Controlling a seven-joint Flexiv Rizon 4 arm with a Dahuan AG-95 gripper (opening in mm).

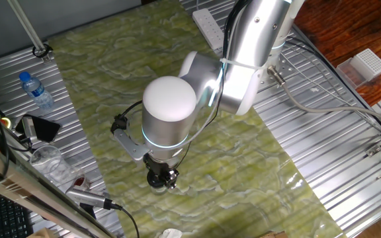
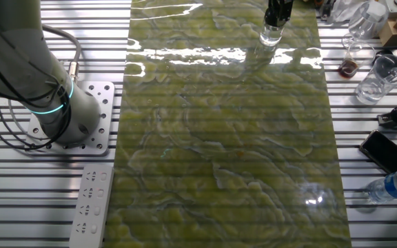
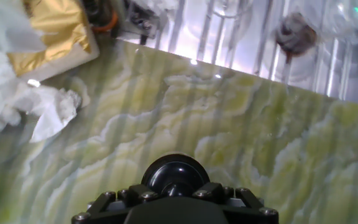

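My gripper is at the bottom of the wrist view, its black fingers closed in on either side of a glossy round black cap (image 3: 175, 172). In exterior view 2, a small clear glass container (image 2: 271, 34) shows directly beneath the dark gripper (image 2: 278, 12), near the far edge of the green marbled mat (image 2: 219, 138). It looks upright; whether its base touches the mat cannot be told. From above, in exterior view 1, the gripper (image 1: 164, 174) and black cap sit under the wrist, and most of the glass is hidden.
Crumpled white tissue (image 3: 48, 109) lies beside a yellow tissue pack (image 3: 58, 31). Clear glasses (image 2: 381, 79), a vessel with dark contents (image 2: 349, 67), a phone (image 2: 389, 151) and a water bottle (image 2: 395, 184) stand along the mat's side. The mat's middle is bare.
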